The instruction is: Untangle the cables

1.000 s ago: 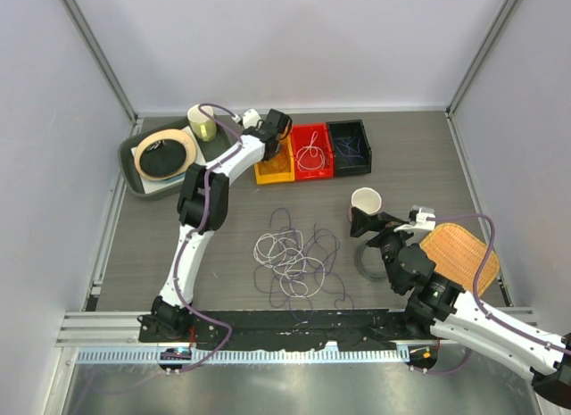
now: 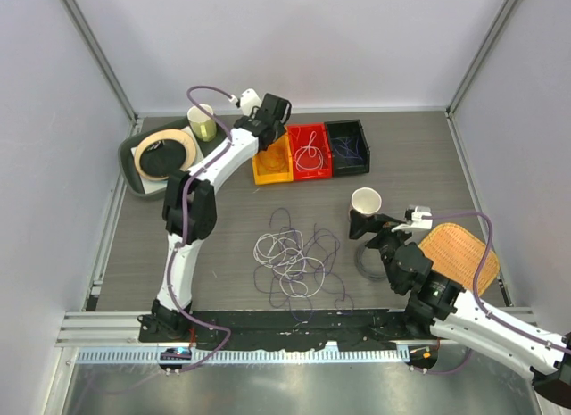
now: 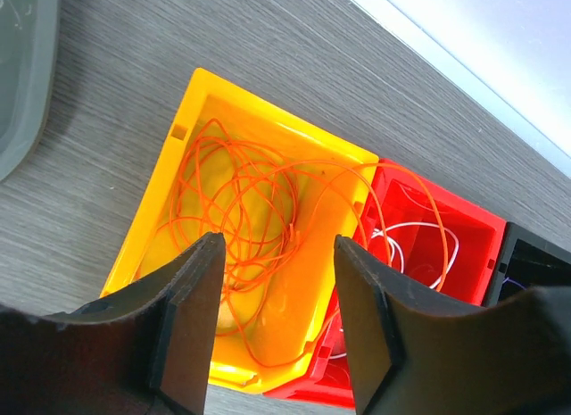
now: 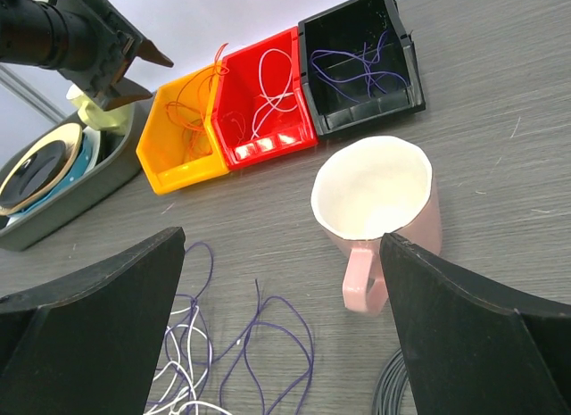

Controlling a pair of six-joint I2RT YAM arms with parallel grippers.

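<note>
Above the yellow bin (image 3: 143,228) hangs my left gripper, its fingers apart with nothing held between them. An orange cable (image 3: 236,219) lies loosely coiled in that bin; one loop of it arches over the wall into the red bin (image 3: 468,223). White cable (image 2: 309,153) rests in the red bin, purple cable (image 4: 366,71) in the black bin (image 4: 343,27). On the table a white cable (image 2: 284,253) and a purple cable (image 2: 332,270) lie tangled together. My right gripper stands open and empty near the cup (image 4: 379,187).
A grey tub (image 2: 134,178) with plates and a yellow-green cup (image 2: 202,122) stands at the back left. A dark cable coil (image 2: 368,265) lies by the white-and-pink cup. A wicker tray (image 2: 464,254) sits at the right. The table left of the tangle is clear.
My left arm has lifted and drawn back from the yellow bin, swinging slightly left. The right arm and the tangled cables have not moved.
</note>
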